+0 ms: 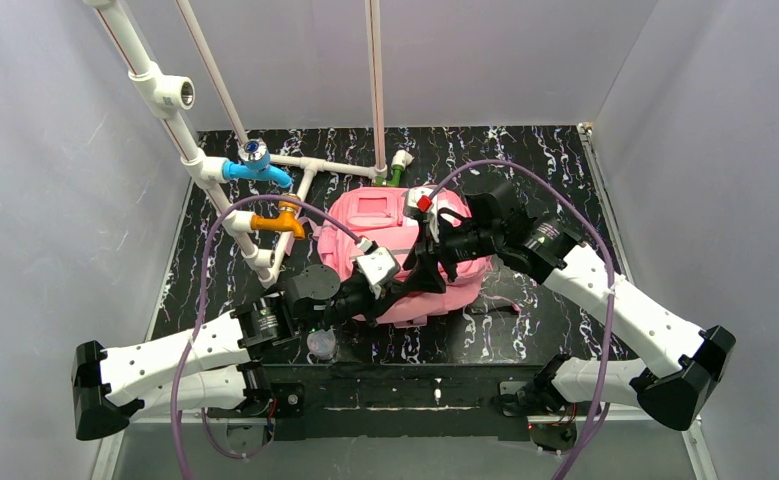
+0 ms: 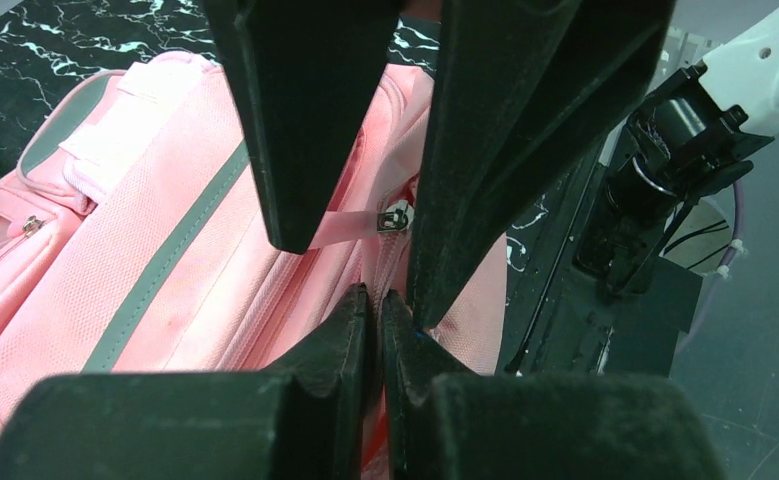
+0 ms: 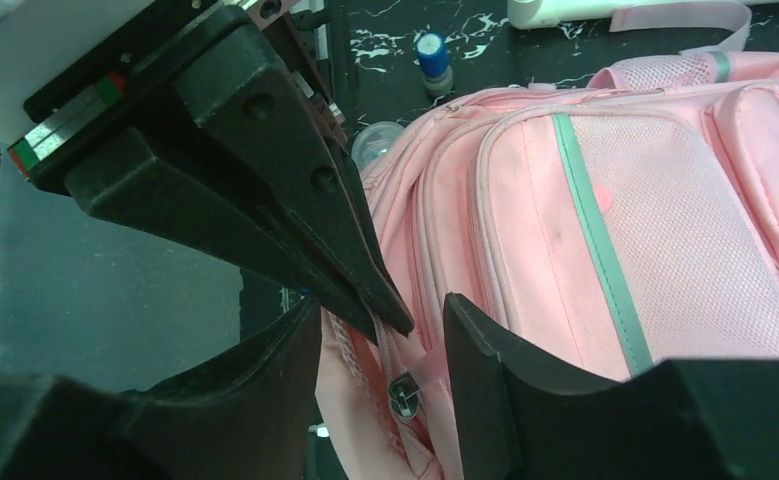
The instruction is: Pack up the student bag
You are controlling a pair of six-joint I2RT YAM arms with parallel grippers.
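Note:
The pink backpack [image 1: 370,215] lies on the marble top, both grippers over its front zipped edge. My left gripper is shut on a strip of pink zipper fabric. My right gripper stands part open astride the zipper pull [image 3: 404,398], which has a pink tab and shows between its fingertips, close to the left gripper's tips. In the left wrist view the pull [image 2: 395,217] hangs between the right gripper's dark fingers. Whether those fingers touch it is unclear.
White pipes [image 1: 350,168] with blue and orange taps [image 1: 277,223] stand left and behind the bag. A clear container [image 1: 321,342] is at the front left, near a small blue-capped bottle [image 3: 433,62]. The marble is clearer at right.

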